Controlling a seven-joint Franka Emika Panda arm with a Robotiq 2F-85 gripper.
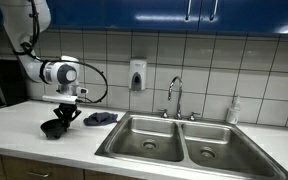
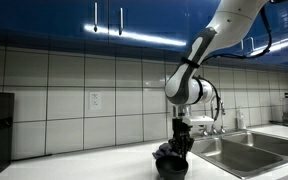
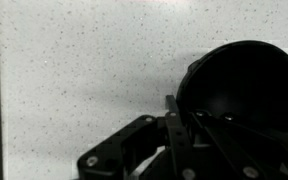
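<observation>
A black bowl (image 1: pixel 52 129) is at the left end of the white counter, and in exterior view 1 it looks tipped. My gripper (image 1: pixel 67 116) points down at its edge and is shut on the rim. Exterior view 2 has the bowl (image 2: pixel 171 168) just below the gripper (image 2: pixel 181 150). In the wrist view the bowl's dark, empty-looking mouth (image 3: pixel 246 80) fills the right side, with the gripper at its near edge. The fingers are black on black, so the exact grip is hard to make out.
A dark grey cloth (image 1: pixel 101 118) lies behind and right of the bowl. Further right is a double sink (image 1: pixel 189 145) with a tall faucet (image 1: pixel 178 98). A bottle (image 1: pixel 234 110) stands past it. Counter to the left of the bowl is bare except for a black object at the far left end.
</observation>
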